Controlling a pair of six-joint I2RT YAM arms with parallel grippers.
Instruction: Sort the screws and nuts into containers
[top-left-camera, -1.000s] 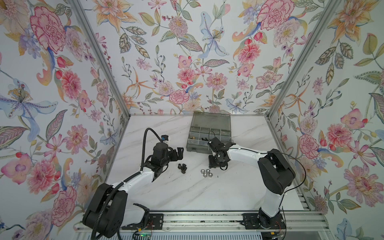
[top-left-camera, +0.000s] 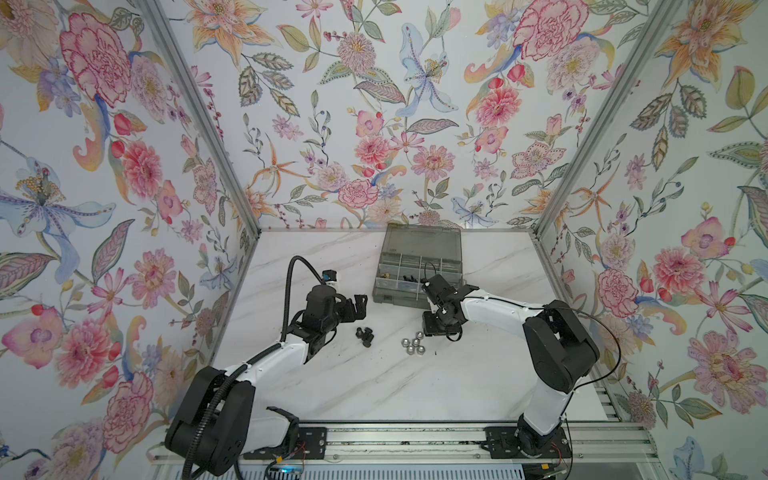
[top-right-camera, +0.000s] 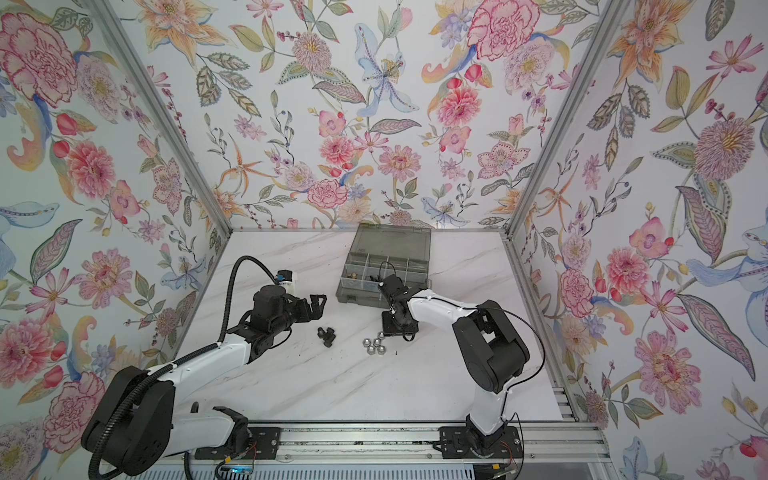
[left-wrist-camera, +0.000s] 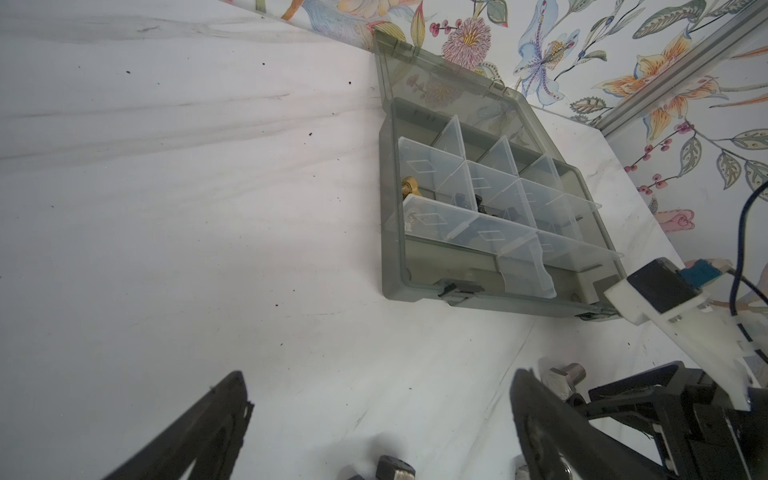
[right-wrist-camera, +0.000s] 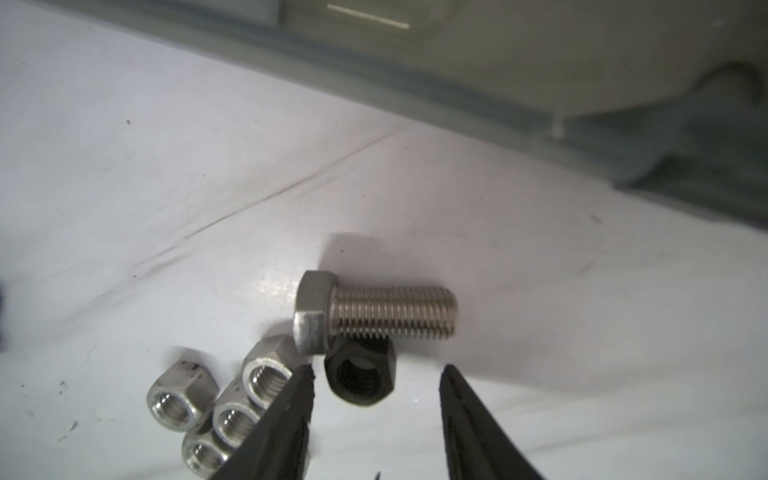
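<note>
A divided grey organiser box (left-wrist-camera: 416, 284) stands open at the back, holding brass and dark pieces. In the right wrist view a steel bolt (right-wrist-camera: 384, 312) lies against a dark nut (right-wrist-camera: 360, 372), with several steel nuts (right-wrist-camera: 180, 396) to the lower left. My right gripper hovers close to them, open, the dark nut between its fingertips but not gripped. A cluster of dark pieces (top-left-camera: 365, 336) lies left of the steel nuts. My left gripper stands open above the table, left of the box, with dark pieces beyond and below its fingers.
The marble table (top-left-camera: 288, 248) is clear at the back left, the back right and along the front. Floral walls enclose it on three sides. The box's lid (top-left-camera: 420, 236) lies folded open at the back.
My right gripper and arm have shifted slightly rightward, staying near the nuts in front of the box. The left arm has not moved.
</note>
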